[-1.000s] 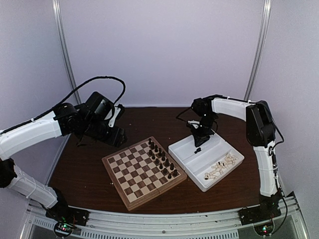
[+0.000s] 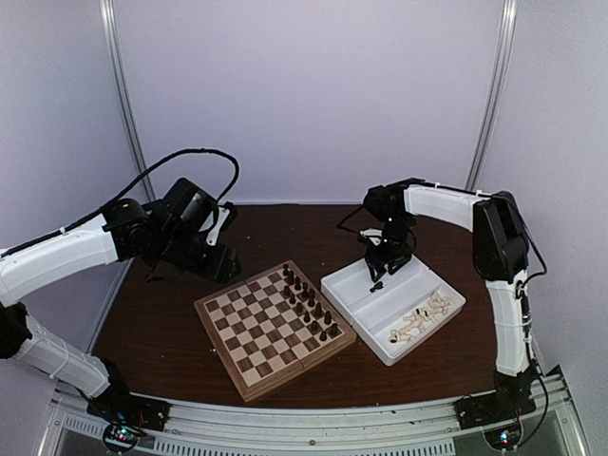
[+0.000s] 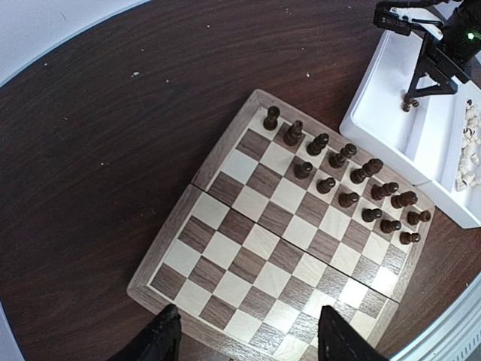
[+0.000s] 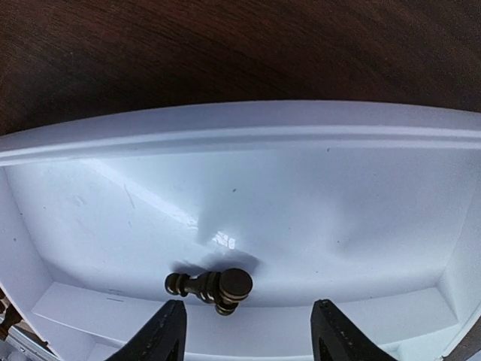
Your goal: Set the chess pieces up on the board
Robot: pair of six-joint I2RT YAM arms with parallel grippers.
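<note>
The chessboard (image 2: pixel 247 342) has several dark pieces standing along its right side, seen also in the left wrist view (image 3: pixel 367 170). My left gripper is raised left of and above the board, open with nothing between its fingers. In the white tray (image 2: pixel 351 323), two dark pieces (image 4: pixel 234 283) lie in one compartment. My right gripper hangs just over them, open and empty. Several cream pieces (image 2: pixel 423 318) lie in the tray's near right compartment.
The dark wooden table (image 2: pixel 266 237) is clear behind the board and at the left. The tray sits close beside the board's right edge. Metal rails and pale walls bound the table.
My right arm has shifted slightly over the tray, around the dark pieces. The left arm has barely moved. The pieces on the board look the same.
</note>
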